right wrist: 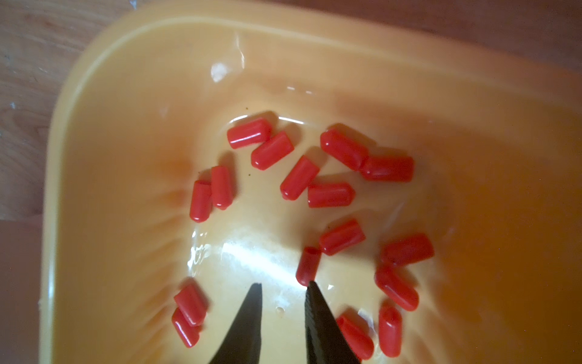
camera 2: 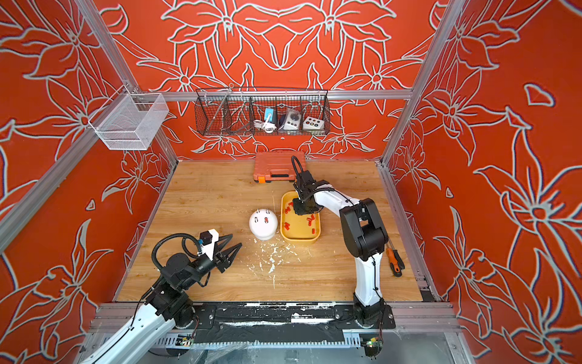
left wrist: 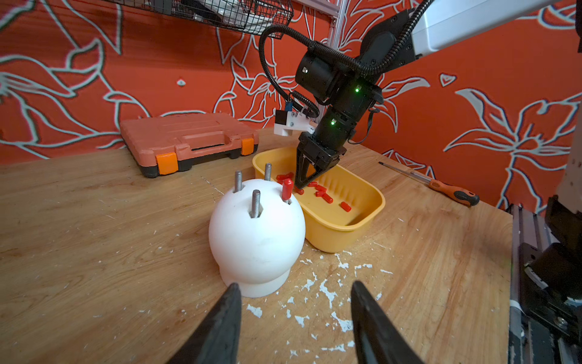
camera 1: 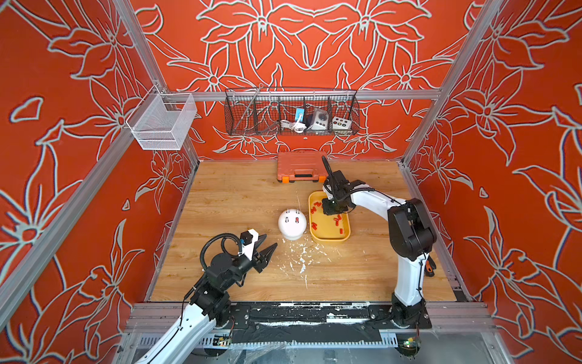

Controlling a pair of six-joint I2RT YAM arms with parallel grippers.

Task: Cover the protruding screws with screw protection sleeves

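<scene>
A white dome (left wrist: 256, 242) carries several upright metal screws, three (left wrist: 255, 203) bare, another wearing a red sleeve (left wrist: 286, 189). Beside it the yellow tray (right wrist: 91, 121) holds several loose red sleeves (right wrist: 300, 177). My right gripper is over the tray, pointed down, part open with nothing seen between its fingertips; a sleeve lies just beyond them. My left gripper hangs at the near left of the table, facing the dome, open and empty.
An orange case (camera 1: 302, 159) lies at the back. A screwdriver (camera 2: 394, 261) lies at the right edge. Wire baskets (camera 1: 291, 109) hang on the walls. The left of the table is clear; white flakes lie near the dome.
</scene>
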